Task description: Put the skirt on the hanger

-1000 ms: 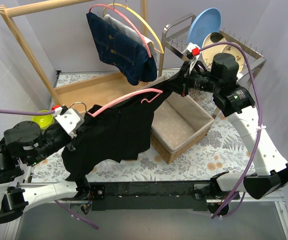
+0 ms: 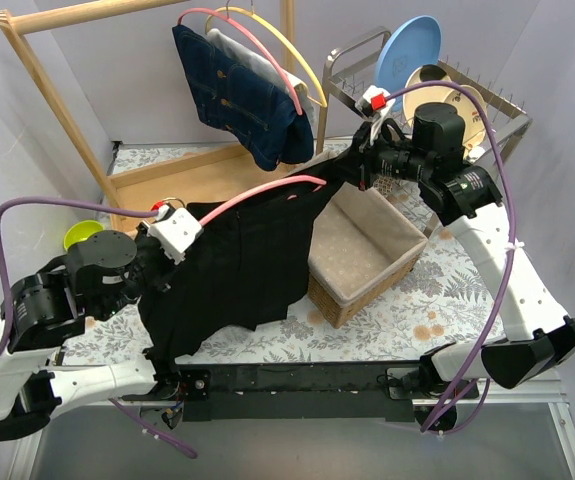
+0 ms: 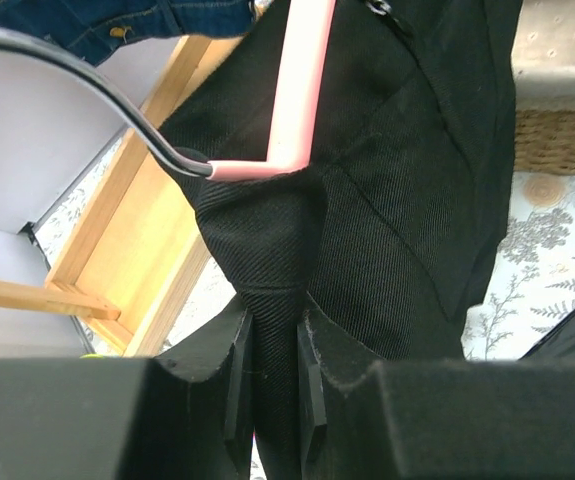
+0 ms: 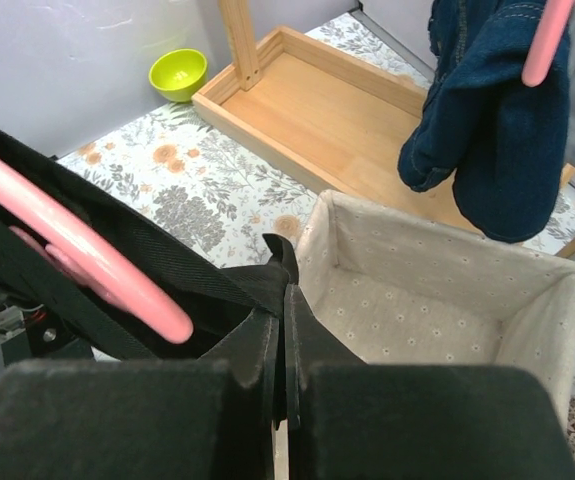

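Observation:
The black skirt (image 2: 247, 270) is stretched between both grippers, with a pink hanger (image 2: 257, 195) along its top edge; in the right wrist view the hanger's arm (image 4: 77, 240) lies against the fabric. My left gripper is shut on the gathered black fabric, just below the hanger's end and its metal hook (image 3: 97, 95). My right gripper is shut at the skirt's other upper end, with black fabric at its fingertips, beyond the hanger's tip.
A wooden rack (image 2: 57, 100) holds a buttoned denim garment and a light grey one (image 2: 229, 90) on hangers at the back. An open lined basket (image 2: 362, 240) sits below the right arm. A dish rack (image 2: 497, 130) stands back right; a green bowl (image 4: 178, 75) is at left.
My left gripper has moved down and toward the back with the skirt and hanger. The hanger's small pink loop is now mostly hidden in the top view. The right arm has barely moved.

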